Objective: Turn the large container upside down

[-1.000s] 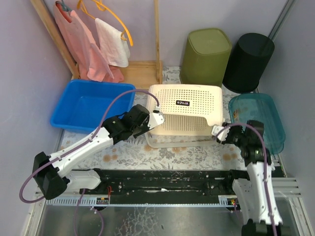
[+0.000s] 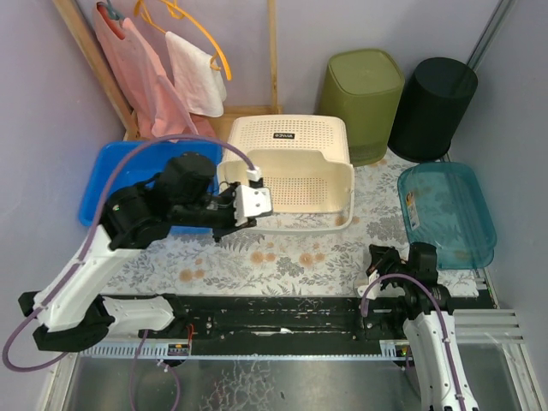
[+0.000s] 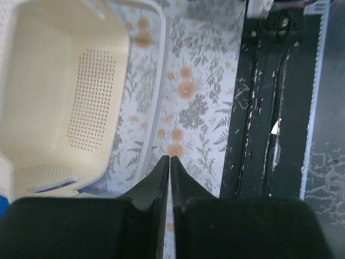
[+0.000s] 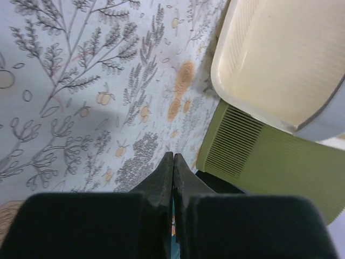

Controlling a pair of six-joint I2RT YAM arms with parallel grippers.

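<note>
The large cream perforated container point(image 2: 317, 145) rests at mid-table on its side, its hollow facing the front and its dark label on the back, upper face. It leans over a pale-rimmed clear tray or lid point(image 2: 330, 229). Left of its near corner is my left gripper point(image 2: 217, 238), with both fingertips point(image 3: 165, 164) meeting and nothing between them. Well in front and to the right of the container, over the cloth, my right gripper point(image 2: 372, 272) is shut and empty. The container's blurred edge point(image 4: 233, 59) is outside the right fingers in their wrist view.
On the left stands a blue tub point(image 2: 103, 193), partly behind the left arm. A green bin point(image 2: 364, 73) and a black bin point(image 2: 437, 98) stand at the back right, a teal tray point(image 2: 475, 205) below them. Patterned cloth point(image 2: 291, 270) lies clear in front.
The container was held in front, label face sloping forward; now it sits back with its hollow showing. My left gripper has come away from it and closed. My right gripper missed the container, and its fingers came together with nothing between them. The left arm has risen and moved left.
</note>
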